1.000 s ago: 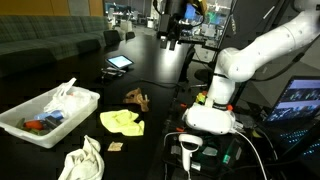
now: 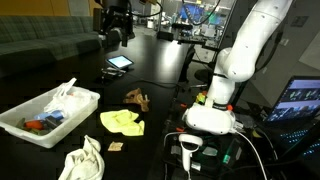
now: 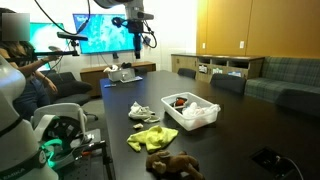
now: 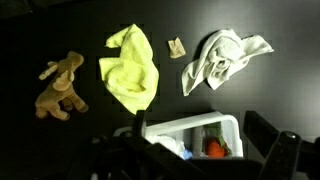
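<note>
My gripper (image 2: 114, 38) hangs high above the dark table, its fingers apart and nothing held between them. In the wrist view the gripper looks down from the frame's lower edge. Below it are a yellow cloth (image 4: 130, 70), a white cloth (image 4: 225, 57) and a brown plush toy (image 4: 62, 86), all lying apart on the tabletop. A white bin (image 4: 232, 125) holds a red item and something white; the fingers hide part of it. From the side, the bin (image 3: 205, 116) stands beyond the yellow cloth (image 3: 153, 138).
A small tan piece (image 2: 115, 146) lies between the two cloths. A dark tablet-like object (image 2: 121, 61) with a pale screen rests farther back, near a cable. Much of the table around the toy (image 3: 174, 163) is bare.
In exterior view 1 my gripper has travelled left, staying high above the table. The cloths, toy and bin have kept their places.
</note>
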